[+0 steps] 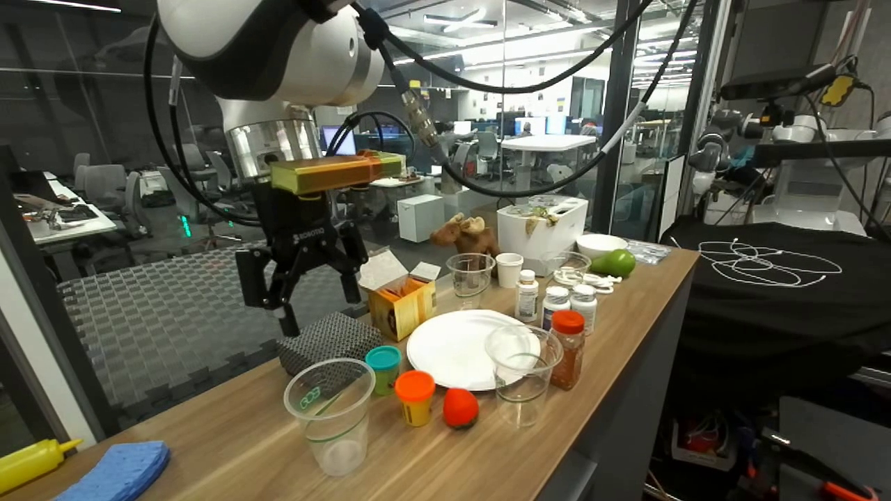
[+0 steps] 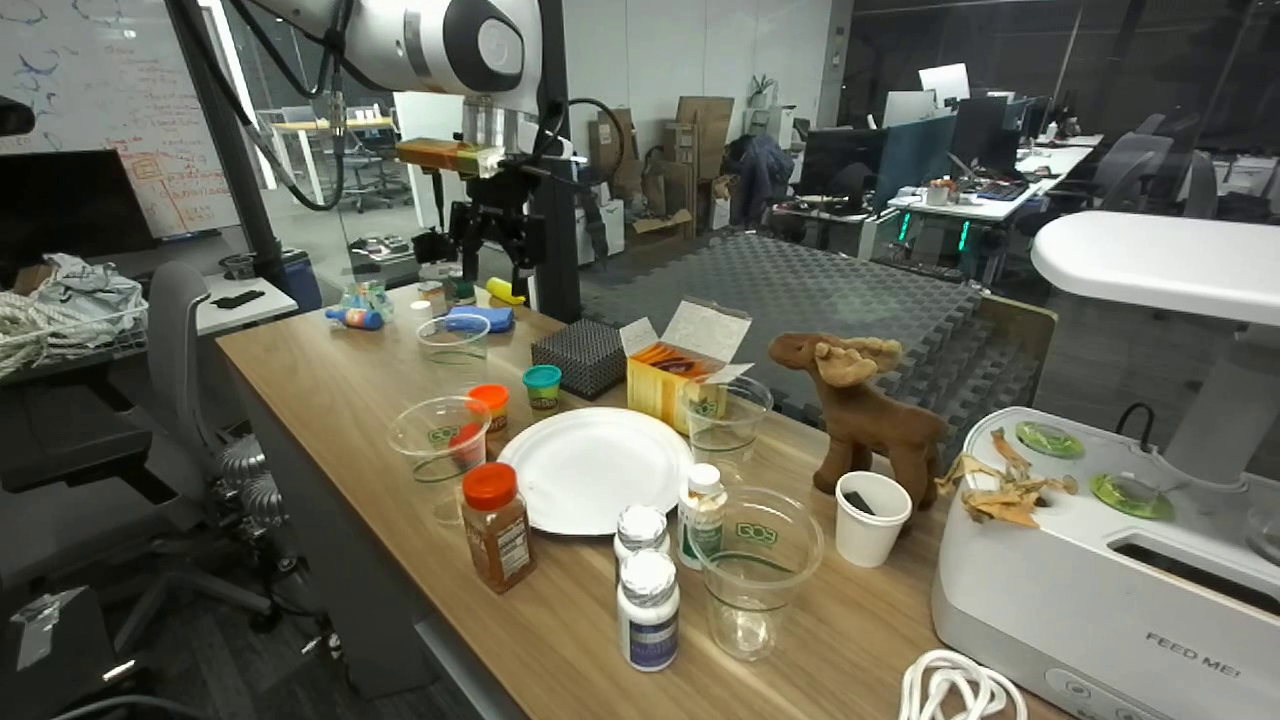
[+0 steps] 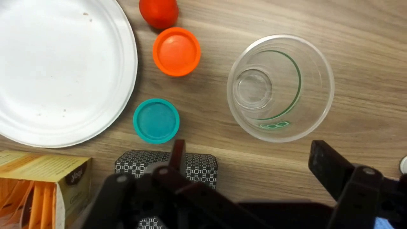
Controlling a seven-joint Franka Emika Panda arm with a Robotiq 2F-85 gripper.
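My gripper hangs in the air above the back of the table, open, with nothing between its fingers. In the wrist view the fingers stand wide apart, one over the black patterned box and the other over bare wood. Ahead of the gripper in that view are a clear cup, a teal-lidded tub and an orange-lidded tub. A red ball-like item lies beside the orange tub. The white plate appears empty apart from small specks.
An open tea box stands behind the plate. Other clear cups, white bottles and a red-capped jar crowd the side near the white planter. A blue sponge and yellow bottle lie at the other end, with bare wood between.
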